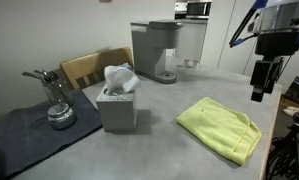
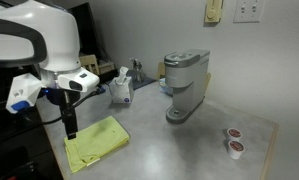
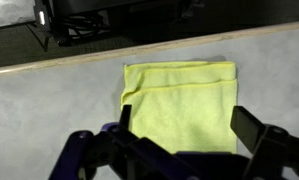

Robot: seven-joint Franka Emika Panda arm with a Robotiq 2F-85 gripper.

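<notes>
A yellow cloth [image 1: 219, 127] lies folded flat on the pale table, one edge turned over. In the wrist view the cloth [image 3: 184, 105] is below and between the two dark fingers, which stand wide apart. My gripper is open with nothing between its fingers. From exterior view 2 the gripper [image 2: 56, 117] hangs over the left side of the cloth [image 2: 97, 142], above it and not visibly touching.
A grey coffee machine [image 2: 187, 85] stands at the back, with two small pods [image 2: 235, 149] on the right. A tissue box [image 1: 117, 108] and a dark mat [image 1: 39, 135] with metal pots [image 1: 59, 108] occupy the far side. The table's middle is clear.
</notes>
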